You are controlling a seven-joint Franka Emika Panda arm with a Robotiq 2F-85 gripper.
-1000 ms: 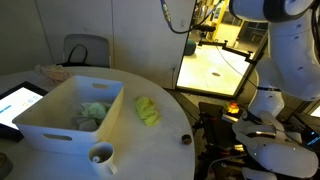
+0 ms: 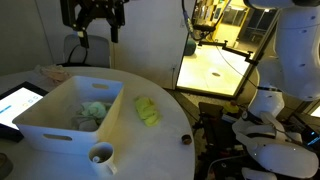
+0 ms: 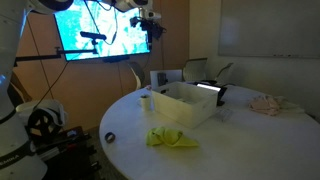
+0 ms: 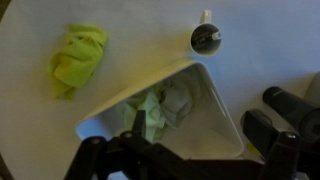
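High above the table, my gripper stands open with nothing between its fingers. It hangs over the white box, well clear of its rim. Inside the box lie crumpled light green and grey cloths, partly covered by the gripper in the wrist view. A yellow-green cloth is spread loosely on the table beside the box; in the wrist view this yellow cloth shows at the upper left. Near the box's front corner stands a white mug with something inside it.
A small dark round object rests near the table edge. Behind the box are a lit tablet screen and a pinkish cloth. A dark cylinder lies at the right of the wrist view. Around the yellow cloth the table is bare.
The gripper has come down into exterior view 1 from above the frame and is now lower over the box. The box, cloths and mug have not moved.
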